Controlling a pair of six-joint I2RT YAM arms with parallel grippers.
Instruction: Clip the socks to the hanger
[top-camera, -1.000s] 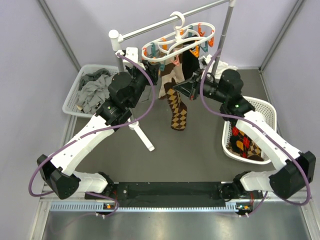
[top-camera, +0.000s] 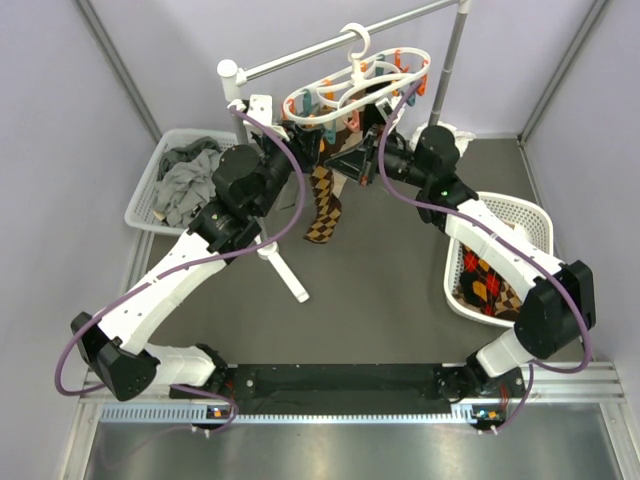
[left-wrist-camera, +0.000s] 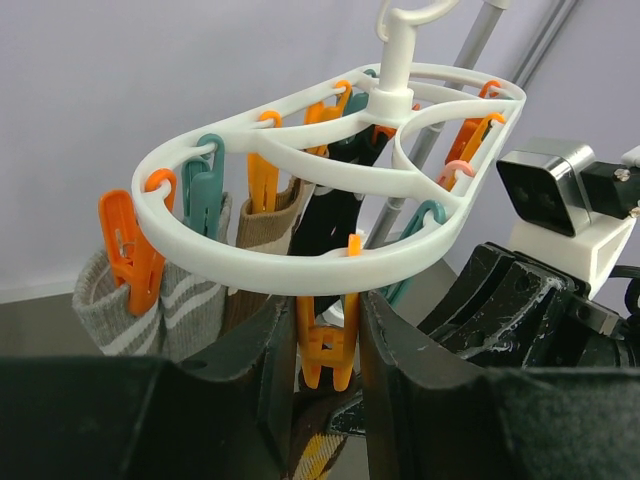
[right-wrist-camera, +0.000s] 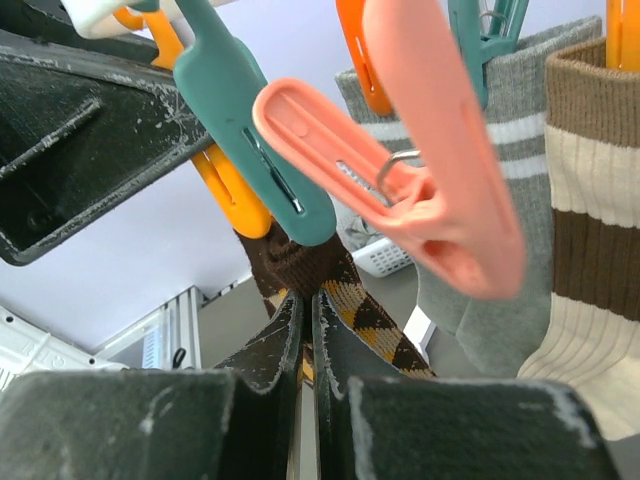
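Observation:
The white oval hanger (left-wrist-camera: 240, 270) carries coloured clips, several holding socks, among them grey striped socks (right-wrist-camera: 500, 250) and a brown-cream sock (right-wrist-camera: 590, 250). My left gripper is shut on an orange clip (left-wrist-camera: 340, 350) at the hanger's front rim. My right gripper is shut on a brown argyle sock (right-wrist-camera: 355, 305), whose cuff it holds up beside that front clip, just under a teal clip (right-wrist-camera: 260, 150). Whether the cuff sits within the orange clip is hidden.
The hanger hangs from a metal rack (top-camera: 320, 46). A basket of grey cloth (top-camera: 140, 200) stands left, another with argyle socks (top-camera: 535, 235) right. The floor below is mostly clear.
My right gripper has moved left and back with the argyle sock, bringing it under the hanger's front by my left gripper, which has barely moved.

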